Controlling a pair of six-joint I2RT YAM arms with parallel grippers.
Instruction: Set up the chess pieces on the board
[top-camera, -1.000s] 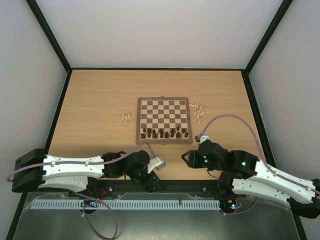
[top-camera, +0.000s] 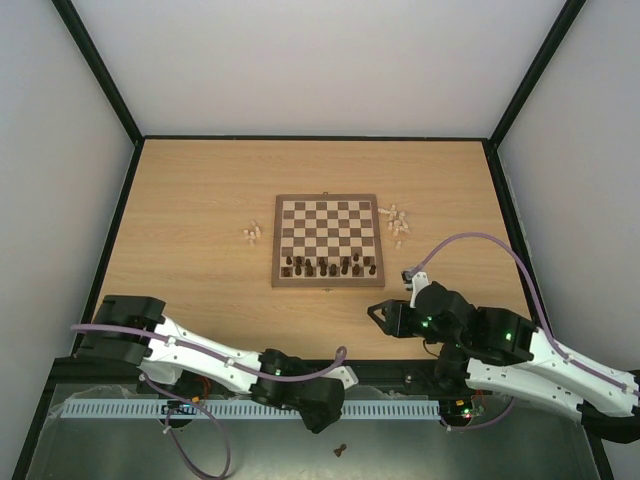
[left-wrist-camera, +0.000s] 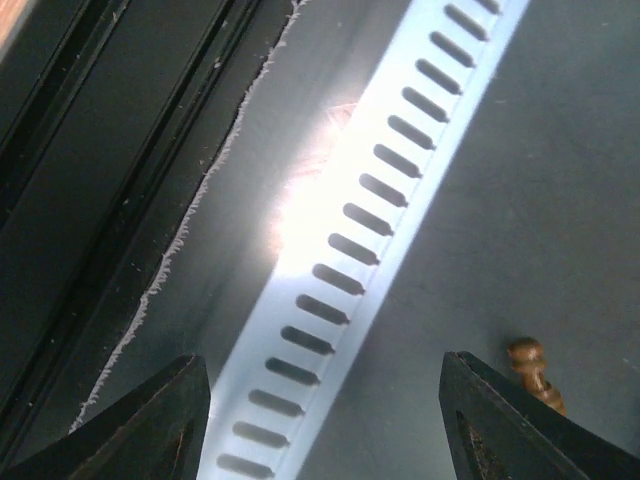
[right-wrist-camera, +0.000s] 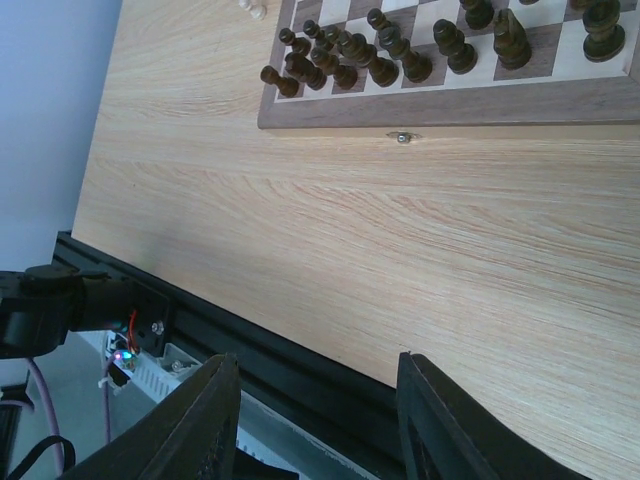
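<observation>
The chessboard (top-camera: 326, 226) lies mid-table, with dark pieces (top-camera: 324, 270) upright along its near rows. Light pieces lie loose in two clusters, one left (top-camera: 252, 233) and one right (top-camera: 394, 220) of the board. A lone brown piece (left-wrist-camera: 535, 374) is beyond the table's front edge, over the grey floor area; whether it touches anything is unclear. My left gripper stands open, empty, with that piece just beyond its right finger. Over the table's front edge, right of centre, my right gripper is part open with nothing between its fingers.
A perforated metal strip (top-camera: 240, 409) runs along the dark front rail (top-camera: 385, 375), below the table edge. Bare tabletop (top-camera: 200, 290) lies in front of the board and behind it. The left arm reaches across the front rail.
The left arm has swung forward off the table edge, past the rail. The brown piece appears farther from the table than before. The right arm has shifted only slightly; the board pieces stayed put.
</observation>
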